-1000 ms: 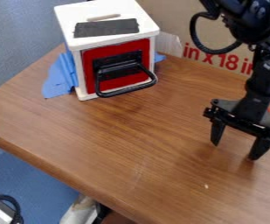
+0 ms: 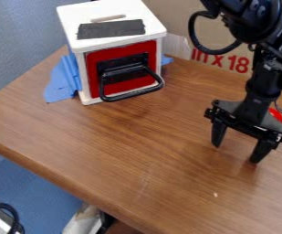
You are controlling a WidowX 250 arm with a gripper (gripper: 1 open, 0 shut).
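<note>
My gripper hangs low over the right side of the wooden table, its two black fingers spread apart with no object visible between them. A red object lies partly hidden behind the gripper. A white toy oven with a red front and black handle stands at the back left, a dark patch and a pale stick on its top.
Blue tape lies beside and behind the oven. A cardboard box stands at the back right. The middle and front of the table are clear; its left edge drops to a blue floor.
My gripper has moved a little to the left over the last second, and more of the red object behind it now shows.
</note>
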